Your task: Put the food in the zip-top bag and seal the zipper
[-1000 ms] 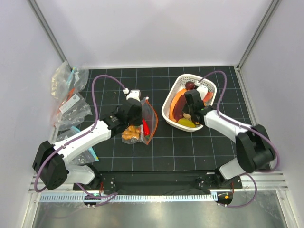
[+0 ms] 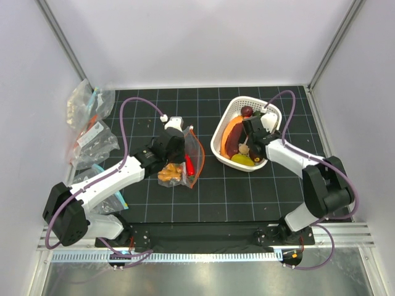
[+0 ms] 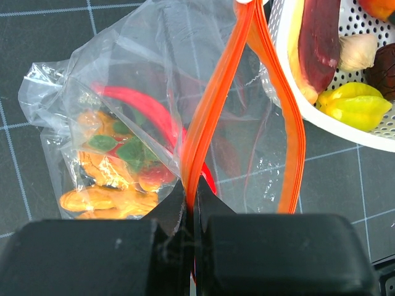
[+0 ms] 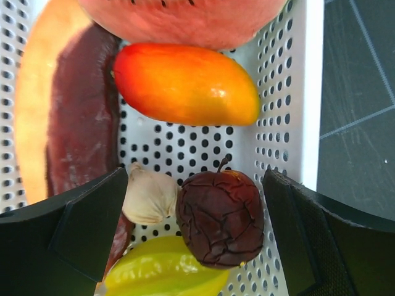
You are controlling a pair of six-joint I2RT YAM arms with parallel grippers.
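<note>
A clear bag with an orange zip edge (image 3: 210,117) lies on the table, its mouth spread apart toward the basket. Inside it a red chili (image 3: 145,108) and some yellow-orange food (image 3: 111,198) show through the plastic. My left gripper is shut on one side of the orange edge. Over the white basket (image 2: 217,139) my right gripper is open. Between its fingers, lower down, are a dark round fruit (image 4: 220,219) and a garlic bulb (image 4: 150,196), neither gripped. A yellow star fruit (image 4: 163,271) sits just below them.
The basket also holds an orange-red mango (image 4: 185,84), a watermelon piece (image 4: 185,18) and a long dark purple item (image 4: 80,111). Other clear bags (image 2: 95,145) lie at the left edge. Tiled table in front of the basket is free.
The right arm has swung slightly toward the right side of the basket's front, still above the food. My left arm and the bag stay still.
</note>
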